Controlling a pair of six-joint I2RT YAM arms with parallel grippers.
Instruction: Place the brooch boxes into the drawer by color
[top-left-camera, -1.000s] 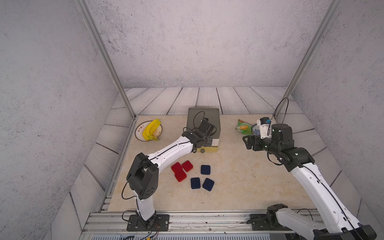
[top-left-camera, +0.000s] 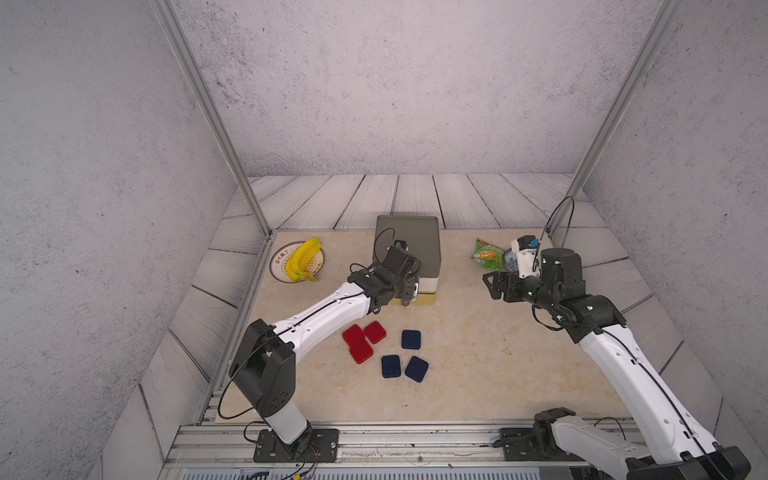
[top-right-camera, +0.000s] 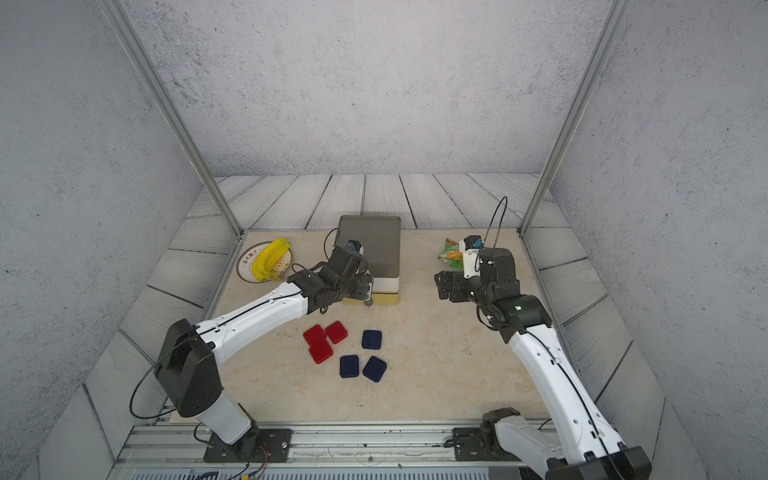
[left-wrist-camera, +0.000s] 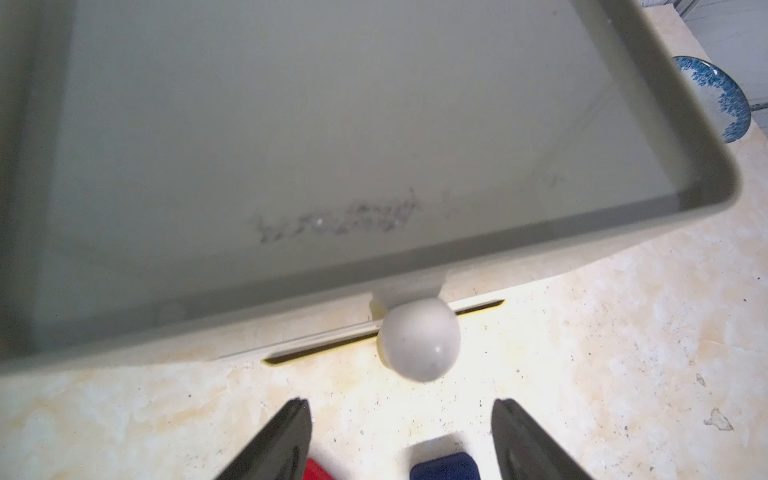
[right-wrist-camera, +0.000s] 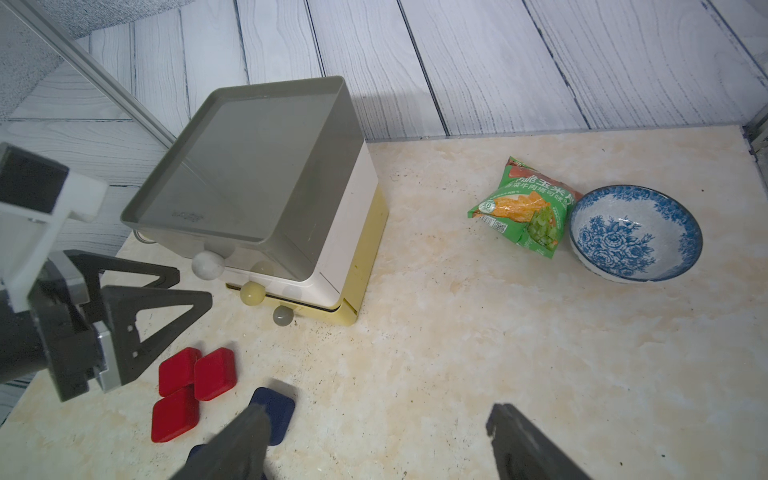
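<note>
A drawer unit (right-wrist-camera: 240, 160) with grey top and white and yellow drawers, each with a round knob, stands at the back middle. My left gripper is open at its front, the white knob (left-wrist-camera: 420, 340) just beyond its fingertips, nothing between them. Three red boxes (top-left-camera: 360, 352) and three dark blue boxes (top-left-camera: 411, 339) lie flat on the table in front of the unit. My right gripper hangs open above the right of the table, holding nothing.
A plate (top-left-camera: 280, 260) with bananas is at back left. A green snack bag (right-wrist-camera: 524, 208) and a blue-patterned bowl (right-wrist-camera: 636, 232) sit at back right. The table's right middle (right-wrist-camera: 496, 336) is clear.
My left gripper and arm have drawn slightly back and to the left at the drawer unit's front. The boxes have not moved; the right arm has shifted very slightly.
</note>
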